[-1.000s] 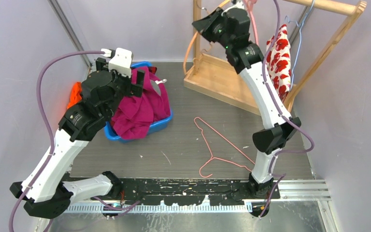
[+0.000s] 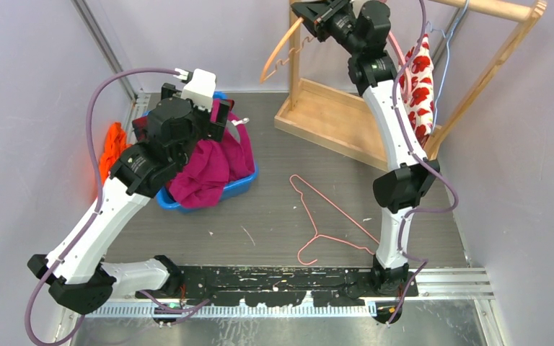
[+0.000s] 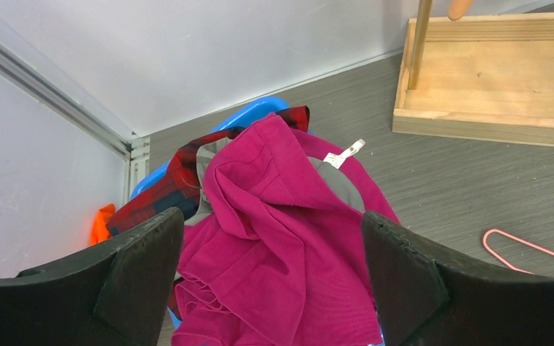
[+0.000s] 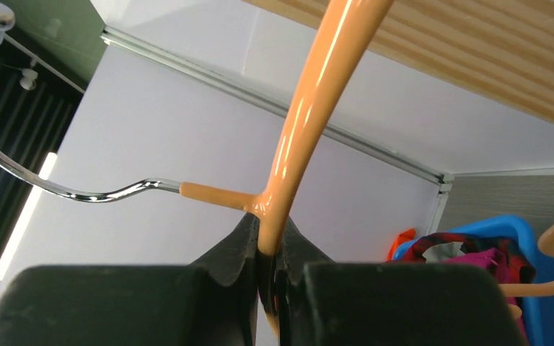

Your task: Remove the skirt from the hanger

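My right gripper is shut on an orange hanger, close to the base of its metal hook. No cloth shows on the visible part of this hanger; the rest is out of sight. In the top view the hanger slants down to the left by the rack. Above a magenta garment in the basket, my left gripper stands open, nothing between its fingers. A white cloth with red flowers hangs at the rack's right side, partly behind the right arm. Which piece is the skirt, I cannot tell.
The blue basket also holds red plaid cloth. Orange cloth lies left of it. A pink hanger lies on the floor. The wooden rack's base stands at the back; a blue hanger hangs on the right.
My right gripper has moved toward the back with the orange hanger, tilting it. The left gripper has shifted to the right over the basket.
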